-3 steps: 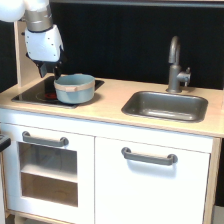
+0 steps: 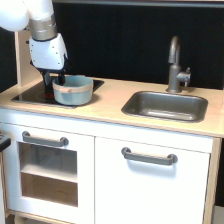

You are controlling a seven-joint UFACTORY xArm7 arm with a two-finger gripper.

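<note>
A white robot arm reaches in from the top left, its dark gripper (image 2: 54, 79) down at the left side of a light blue pot (image 2: 75, 93) on the black hob (image 2: 31, 94). The fingers are small and partly hidden at the pot's rim, so I cannot tell whether they are shut on it.
A grey sink (image 2: 165, 105) with a tall tap (image 2: 175, 62) is on the right of the wooden counter (image 2: 117, 92). The counter between pot and sink is clear. White cabinet doors with grey handles are below.
My gripper has moved right and down to the pot's rim. The pot sits about where it was, shifted slightly at most.
</note>
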